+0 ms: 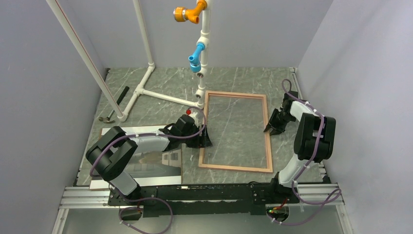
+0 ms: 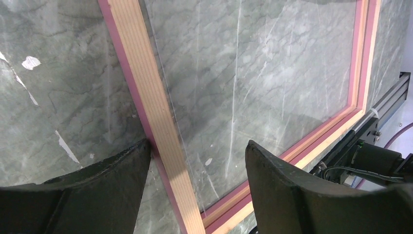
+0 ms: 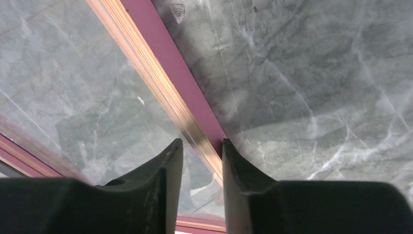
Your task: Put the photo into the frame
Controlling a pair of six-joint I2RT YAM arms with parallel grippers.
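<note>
The wooden frame [image 1: 234, 168], with a clear pane over the grey surface, lies at centre right. My left gripper is open around its left rail [image 2: 163, 134]; one finger touches the pink outer side. My right gripper is at the frame's right rail [image 3: 180, 109], its fingers partly closed across it; whether they grip it is unclear. The photo [image 1: 158, 170], a grey picture on a white sheet, lies at the lower left, partly under my left arm.
A white pipe structure [image 1: 165, 97] with orange and blue fittings stands behind and left. A hammer [image 1: 118, 100] lies at the far left. Grey walls bound both sides. Bare surface lies behind the frame.
</note>
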